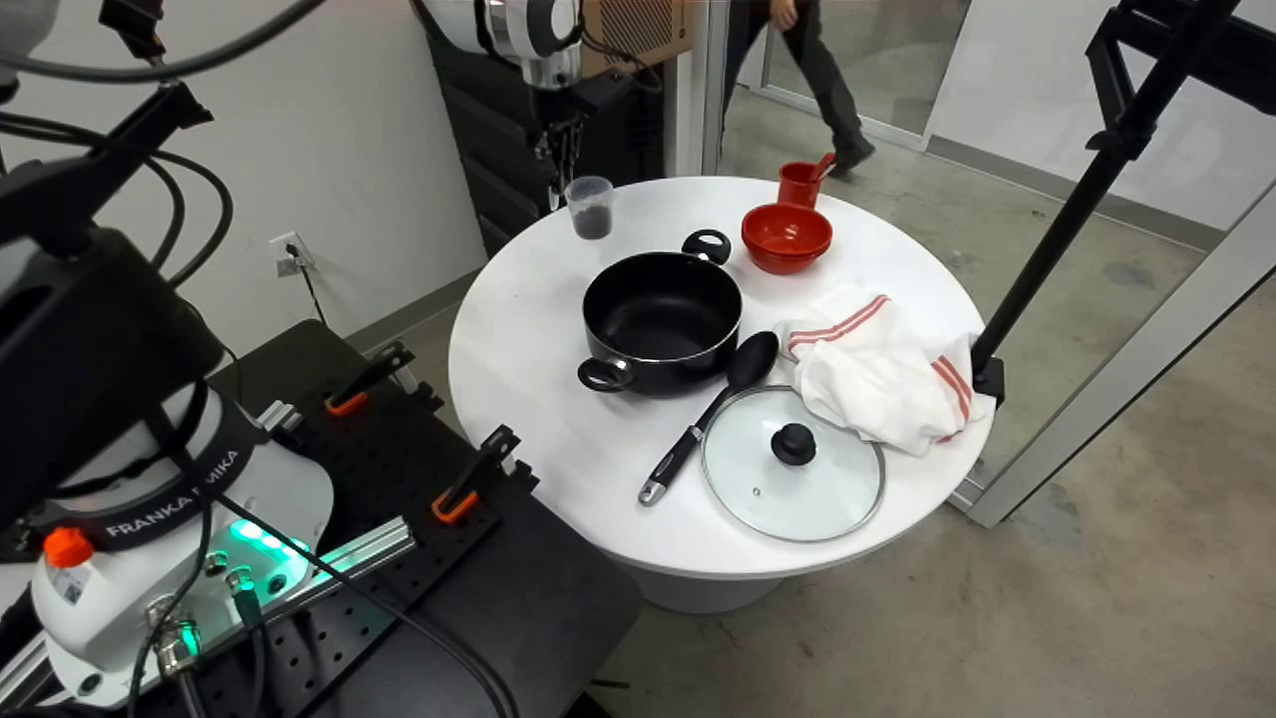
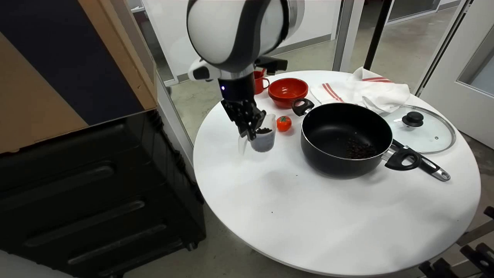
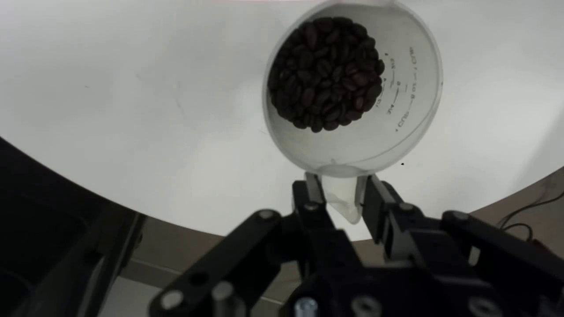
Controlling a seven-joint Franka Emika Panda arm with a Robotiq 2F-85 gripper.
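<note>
A clear measuring cup [image 3: 417,58] with dark beans [image 3: 325,74] in its bottom fills the upper middle of the wrist view. My gripper is shut on the cup's handle [image 3: 341,198], one finger on each side. In exterior view 2 the cup [image 2: 263,141] looks upright, left of the black pot [image 2: 324,157]; whether its base touches the table cannot be told. More dark beans [image 2: 361,149] lie on the pot's floor. Exterior view 1 has the cup [image 1: 589,209] at the table's far left edge.
A tomato [image 2: 283,123] sits between cup and pot. Red bowls [image 1: 786,237], a red mug [image 1: 797,183], a white towel [image 1: 879,371], a black spoon [image 1: 706,419] and a glass lid [image 1: 793,491] crowd the other side. The table's left front [image 1: 514,359] is clear.
</note>
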